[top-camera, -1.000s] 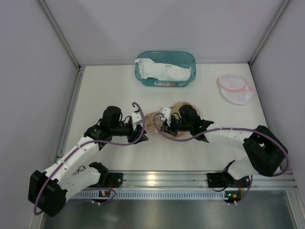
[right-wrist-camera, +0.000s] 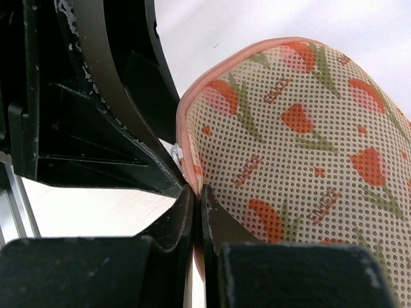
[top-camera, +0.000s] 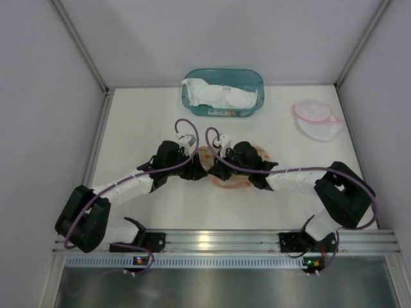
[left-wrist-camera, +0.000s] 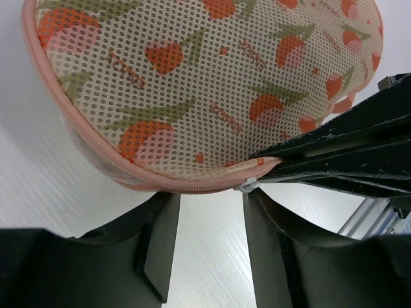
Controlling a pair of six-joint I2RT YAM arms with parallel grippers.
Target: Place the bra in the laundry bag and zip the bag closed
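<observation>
The laundry bag (left-wrist-camera: 192,96), beige mesh with orange tulip print and pink trim, lies on the table, partly hidden under the grippers in the top view. Its pink edge is pinched by my right gripper, which is shut on it near the corner. A small white zipper pull (left-wrist-camera: 247,185) sits on the trim beside the right gripper's fingertips. My left gripper is part open just below the zipped edge (left-wrist-camera: 186,186), with the pull close to one of its fingers (left-wrist-camera: 260,224). Whether it touches cannot be told. No bra can be made out; the bag's inside is hidden.
At the back, a teal basket (top-camera: 255,80) holds white cloth (top-camera: 218,95). A white mesh piece with pink trim (top-camera: 319,128) lies at the back right. Both forearms meet closely over the table's middle; the left back area is bare.
My left gripper has moved right and farther back, up to the bag's edge beside the right gripper. The right arm has shifted slightly.
</observation>
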